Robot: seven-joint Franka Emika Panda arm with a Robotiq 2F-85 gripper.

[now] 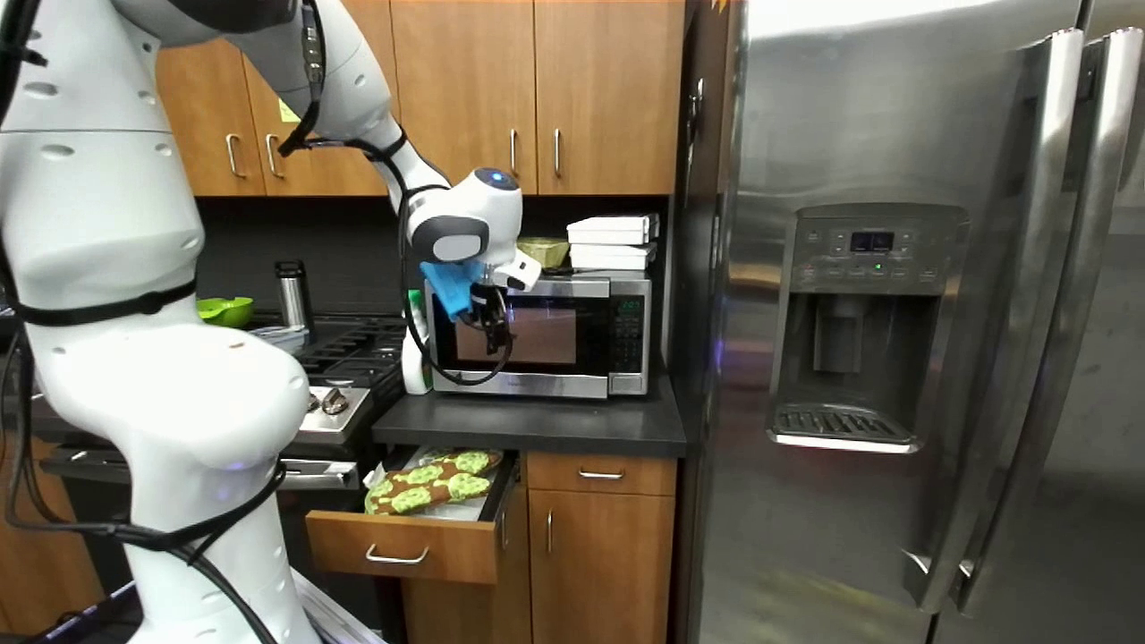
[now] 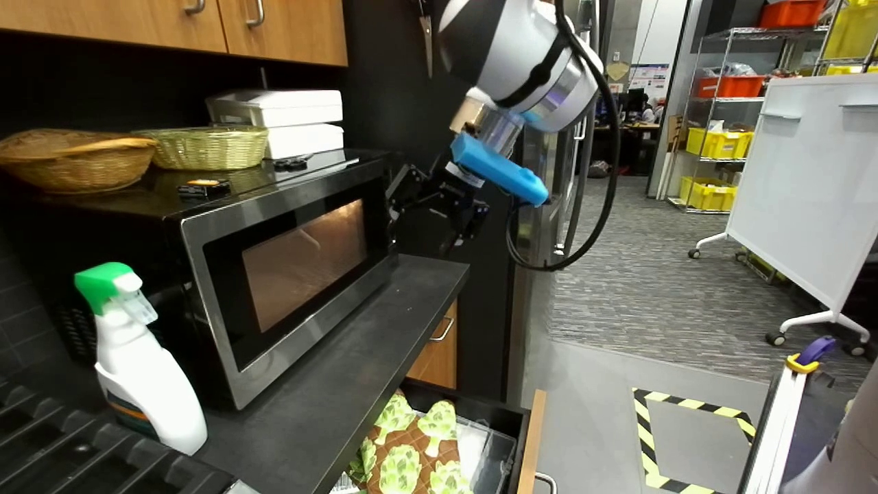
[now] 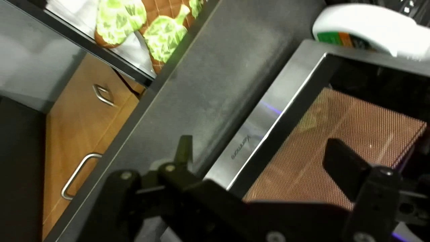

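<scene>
My black gripper stands open in the wrist view, its two fingers wide apart and nothing between them. It hangs in front of the closed microwave (image 1: 526, 381), clear of the counter (image 2: 354, 346) in exterior view 2. Below the counter, the drawer (image 1: 451, 553) is pulled out. Inside it lies a brown cloth piece with green artichoke prints (image 1: 429, 483), resembling an oven mitt, over pale contents.
A white spray bottle (image 2: 152, 383) with a green top stands left of the microwave, beside the stove (image 1: 354, 349). Baskets (image 2: 210, 148) and white boxes (image 2: 304, 123) rest on the microwave. The counter strip before it is bare. At right stands the fridge (image 1: 859, 537).
</scene>
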